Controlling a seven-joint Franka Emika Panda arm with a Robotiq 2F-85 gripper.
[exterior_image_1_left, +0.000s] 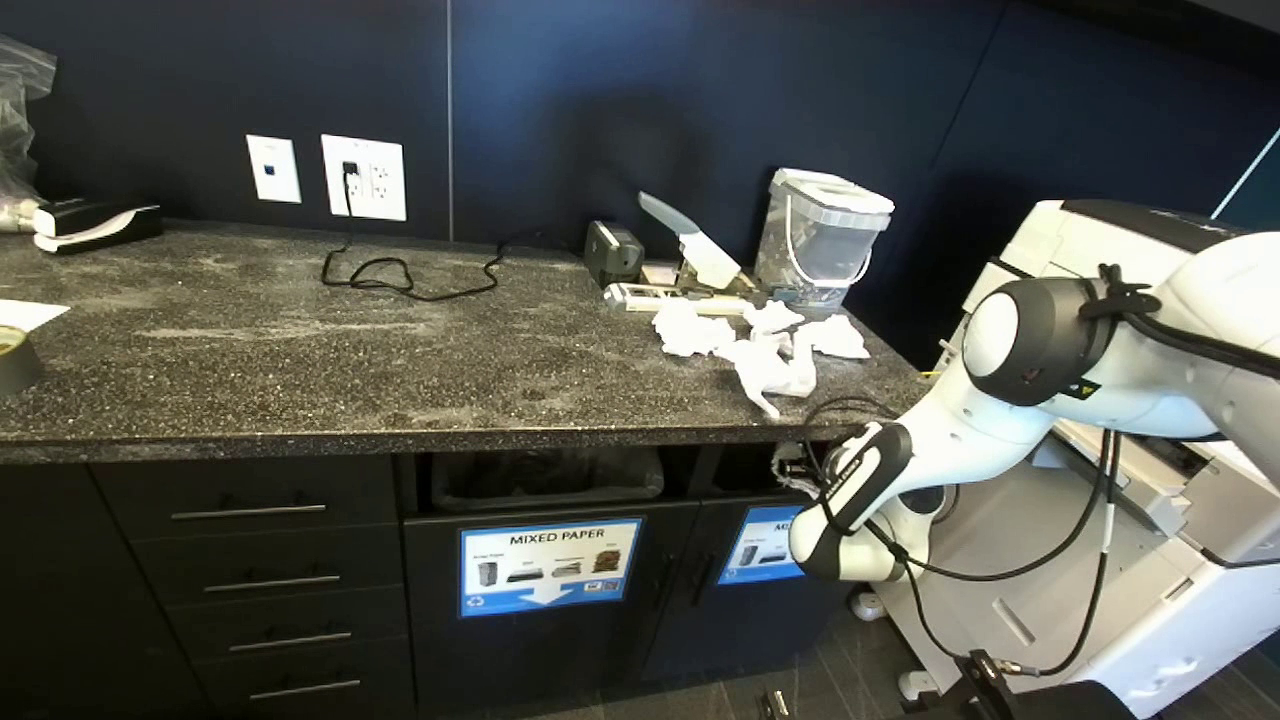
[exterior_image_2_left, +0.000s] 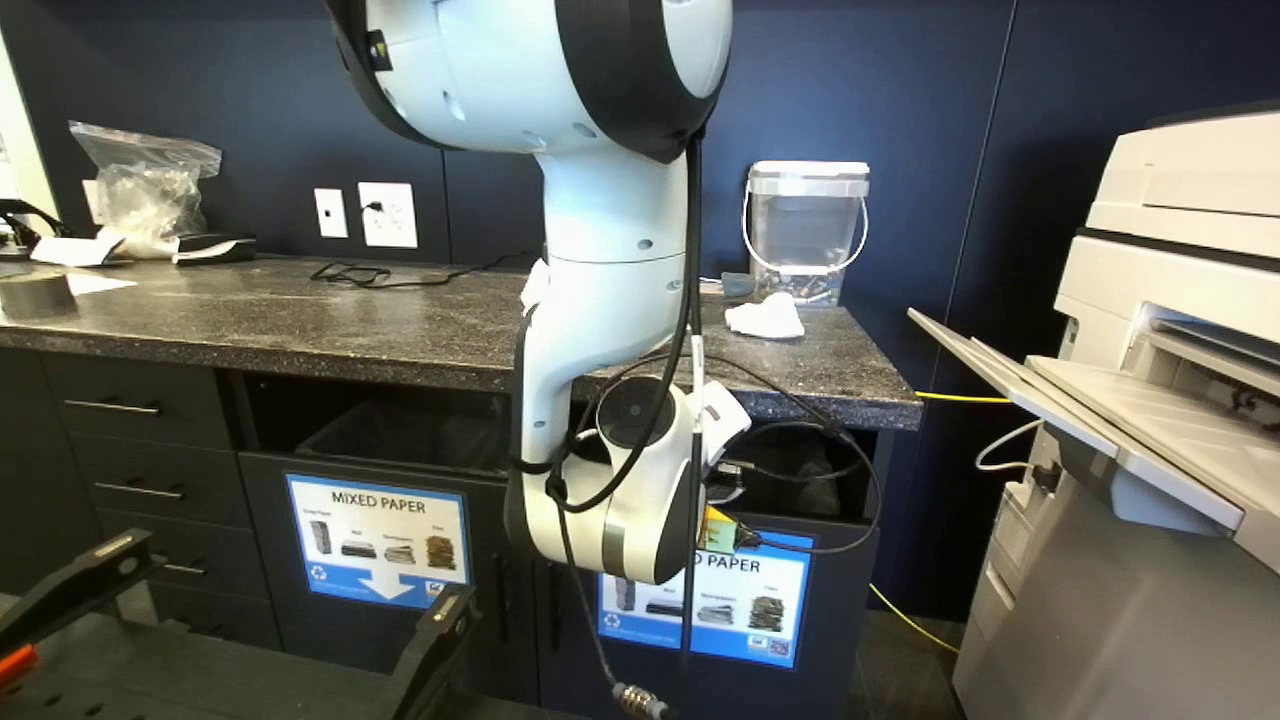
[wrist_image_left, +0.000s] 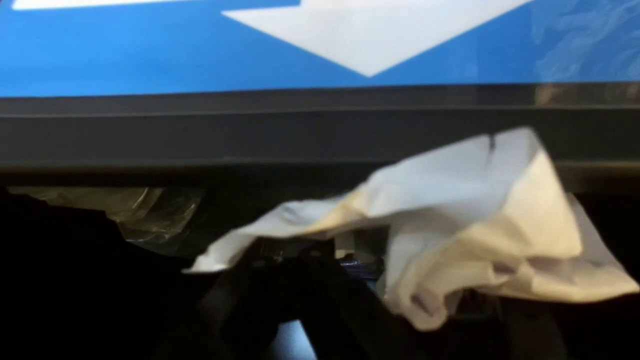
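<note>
A crumpled white paper (wrist_image_left: 480, 222) fills the middle right of the wrist view, its thin tail passing across the dark fingertips. Whether the fingers touch or pinch it is lost in shadow and blur. My gripper points into the right-hand bin opening (exterior_image_2_left: 801, 466) under the counter; from outside, the arm and cables partly hide it. Several more crumpled white papers (exterior_image_1_left: 768, 354) lie on the counter's right end, one of them (exterior_image_2_left: 768, 317) showing clear of the arm in exterior view 2.
The counter edge (exterior_image_1_left: 360, 444) runs just above the bin openings. Left of the arm is another opening with a bin (exterior_image_1_left: 546, 476). A paper trimmer (exterior_image_1_left: 708, 258) and a clear bucket (exterior_image_1_left: 822, 234) stand behind the papers; a printer (exterior_image_2_left: 1188, 360) flanks the right side.
</note>
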